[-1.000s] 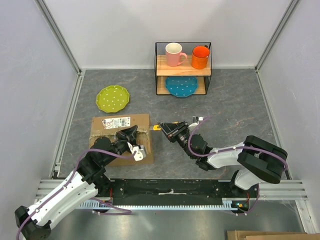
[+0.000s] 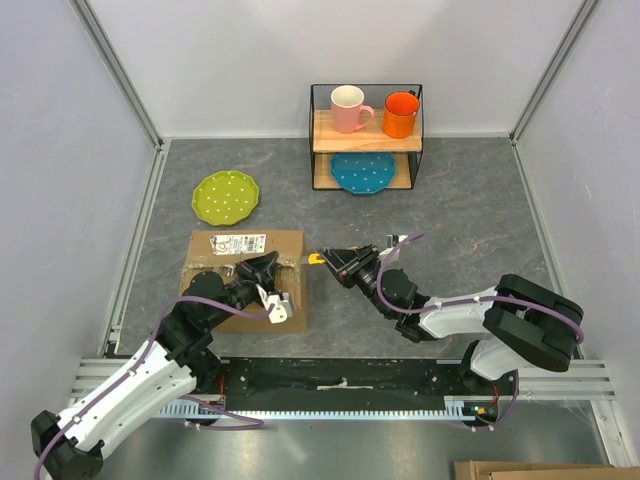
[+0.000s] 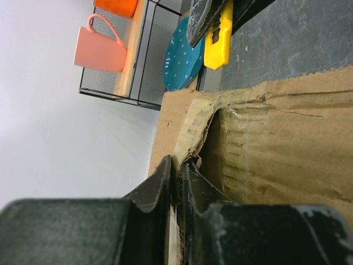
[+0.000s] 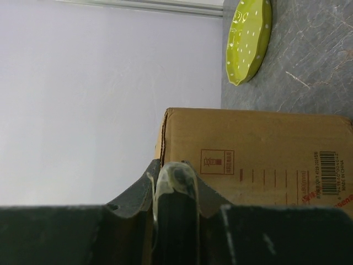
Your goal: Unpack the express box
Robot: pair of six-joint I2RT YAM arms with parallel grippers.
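The brown cardboard box (image 2: 270, 245) stands at the left of the table, a white label on its top. My left gripper (image 2: 268, 262) is over its taped seam; in the left wrist view its fingers (image 3: 160, 185) are shut on the edge of a raised cardboard flap (image 3: 190, 130), with a dark gap beside it. At the box's right side my right gripper (image 2: 330, 257) holds a yellow utility knife (image 3: 218, 44), its tip end by the seam. In the right wrist view the knife's rounded, pale, translucent end (image 4: 175, 179) sits between the fingers, hiding part of the box.
A green dotted plate (image 2: 225, 197) lies behind the box. At the back, a two-level rack (image 2: 365, 148) holds a pink mug (image 2: 347, 110), an orange mug (image 2: 401, 115) and a blue plate (image 2: 363, 172). The table's right side is clear.
The box and the right gripper with the knife are slightly further to the right than about a second ago. The left gripper stays on the flap, nearly still.
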